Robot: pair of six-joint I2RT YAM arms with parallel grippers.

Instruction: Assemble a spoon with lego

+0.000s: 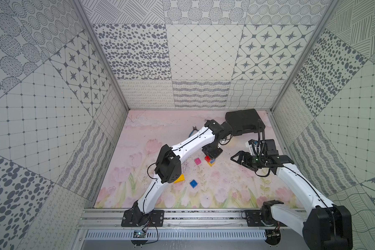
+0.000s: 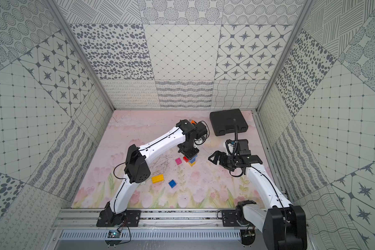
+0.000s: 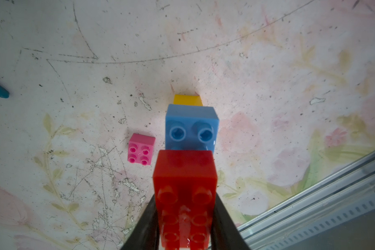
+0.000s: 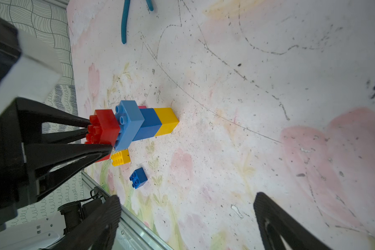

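Observation:
My left gripper (image 1: 210, 155) is shut on a red brick (image 3: 185, 175), which sits at a light blue brick (image 3: 191, 125) in a stack over a blue brick (image 4: 147, 126) and a yellow brick (image 4: 167, 120), stepped so that some light blue studs are bare. The stack is near the table's middle. My right gripper (image 2: 215, 158) stands open to the right of it, apart, with nothing between its fingers; in the right wrist view its fingertips frame bare table.
A pink brick (image 3: 141, 148) lies beside the stack. A loose yellow brick (image 2: 157, 178) and blue brick (image 2: 172, 183) lie toward the front. Pliers-like blue handles (image 4: 125, 25) and a black case (image 2: 228, 121) are behind. The table's right front is clear.

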